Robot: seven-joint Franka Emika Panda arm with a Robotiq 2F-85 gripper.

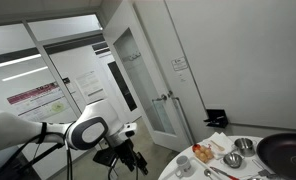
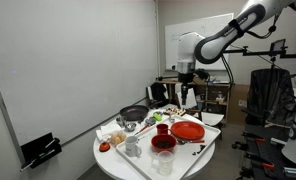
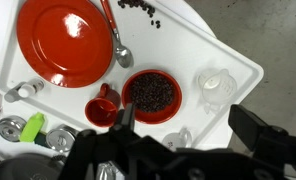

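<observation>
In the wrist view my gripper is open above a white tray [image 3: 240, 62], with nothing held between its fingers. A red bowl [image 3: 152, 96] of dark beans lies below, nearer the left finger. Left of the bowl is a red mug [image 3: 102, 106]; a red plate [image 3: 61, 42] sits farther up and left. A clear glass vessel [image 3: 218, 88] is to the bowl's right, and a white mug is partly visible beneath. In exterior view 1 the gripper [image 1: 130, 160] hangs left of the table, well apart from the things there.
A silver spoon [image 3: 122, 48] and loose beans [image 3: 138, 7] lie beside the plate. Metal cups [image 3: 61, 138], a green-handled utensil [image 3: 32, 128] and a dark pan [image 3: 28, 167] crowd the lower left. A tomato [image 2: 104, 147] and white mug [image 2: 132, 150] stand on the table.
</observation>
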